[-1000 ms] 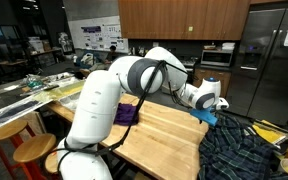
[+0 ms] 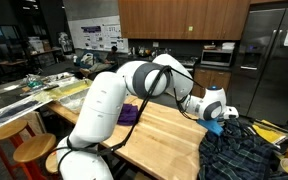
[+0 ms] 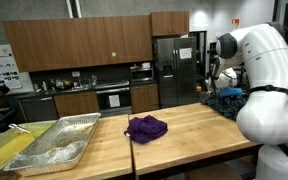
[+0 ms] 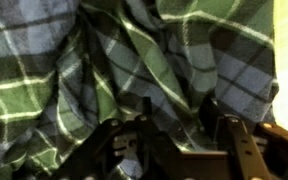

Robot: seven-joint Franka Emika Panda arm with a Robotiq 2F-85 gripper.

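A dark plaid cloth, green and navy with pale lines, lies crumpled at the right end of the table. Its folds fill most of the wrist view. My gripper points down at the cloth's far-left part. In the wrist view the two dark fingertips of the gripper stand apart, with a raised fold of fabric running between them. The fingers look part open. Whether the pads touch the fold is too dark to tell.
A purple cloth lies on the wooden table, with foil trays farther left. Yellow items border the plaid cloth at the right. The middle of the table is bare.
Over the last second my gripper has come down and slightly right, closer to the plaid cloth. The cloth itself looks much the same.
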